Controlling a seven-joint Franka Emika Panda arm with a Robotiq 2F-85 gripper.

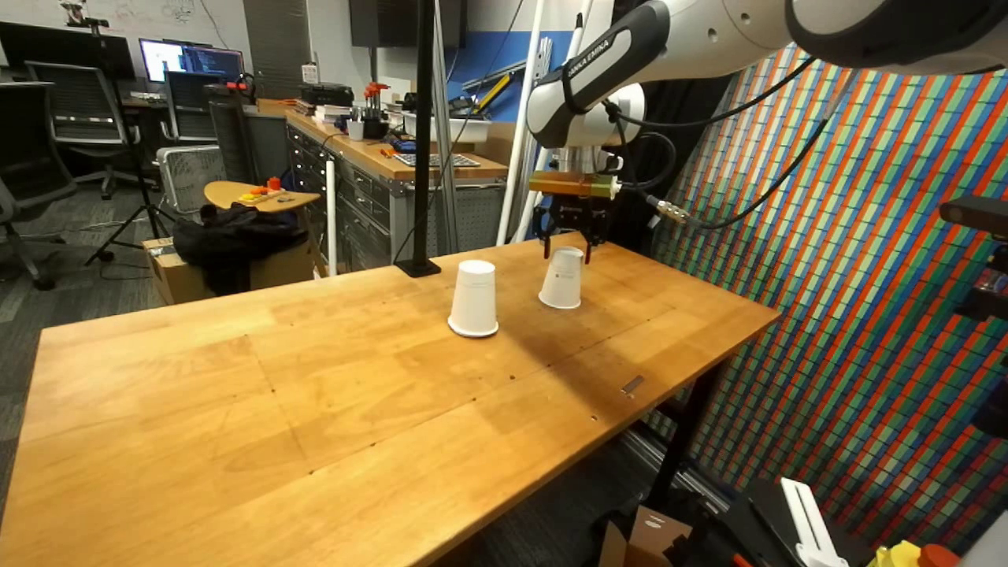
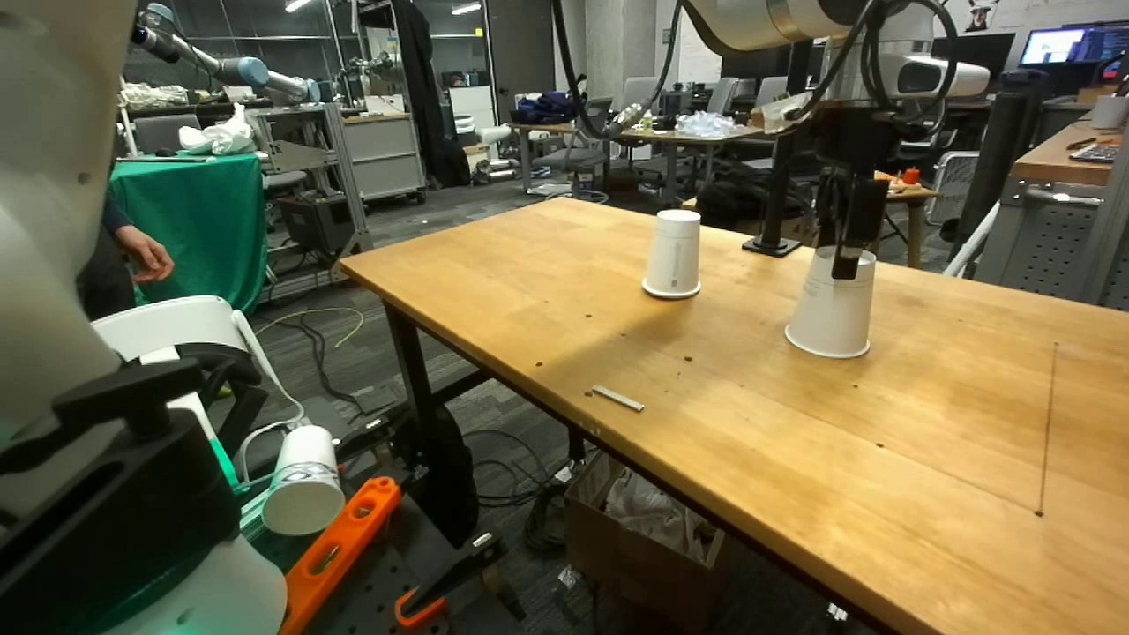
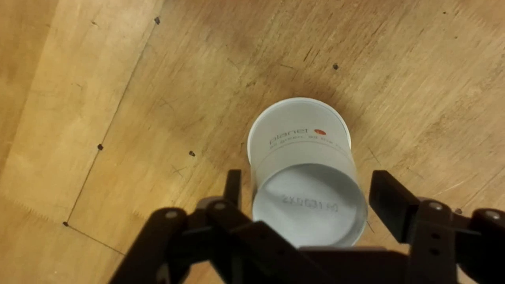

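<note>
Two white paper cups stand upside down on the wooden table. Around the raised base of one, the printed cup (image 1: 562,283), my gripper (image 1: 567,254) points straight down. In the wrist view this cup (image 3: 300,135) lies between the two fingers, with a narrow gap on either side; the fingers are part open and do not grip it. From the second exterior view, a dark finger (image 2: 847,259) overlaps the top of the cup (image 2: 828,317), whose wide rim rests on the table. The other cup (image 1: 473,302) stands apart, clear of the gripper.
A black post (image 1: 420,260) rises from the table's far edge, near the cups. A small metal strip (image 2: 618,398) lies near the opposite edge. Much of the wooden table (image 1: 236,406) is bare.
</note>
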